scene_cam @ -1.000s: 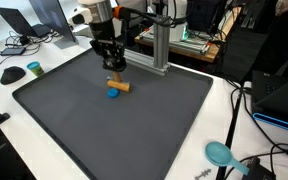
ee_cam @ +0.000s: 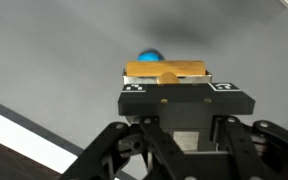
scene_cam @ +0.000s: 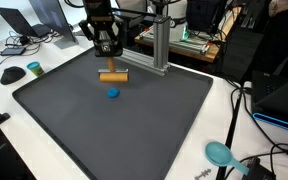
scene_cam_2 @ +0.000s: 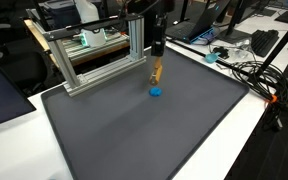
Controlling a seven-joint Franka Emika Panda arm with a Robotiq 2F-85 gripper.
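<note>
My gripper (scene_cam: 110,56) is shut on a wooden mallet-like piece. Its cylindrical head (scene_cam: 114,76) lies crosswise below the fingers in exterior view 1. In exterior view 2 the same wooden piece (scene_cam_2: 157,73) hangs under the gripper (scene_cam_2: 158,57), well clear of the board. The wrist view shows the wooden head (ee_cam: 166,69) and a round peg end between the fingers. A small blue disc (scene_cam: 113,93) rests on the grey board just in front of the mallet, apart from it; in the wrist view the disc (ee_cam: 150,56) is partly hidden behind the wood.
The dark grey board (scene_cam: 94,120) is otherwise clear, with wide free room in front. A metal profile frame (scene_cam_2: 109,72) stands along its back edge. A green cup (scene_cam: 35,69) and black computer mouse (scene_cam: 13,75) sit off the board.
The gripper and mallet have risen and shifted back, away from the blue disc. The mallet's head has turned to lie more level across exterior view 1. The disc has stayed put.
</note>
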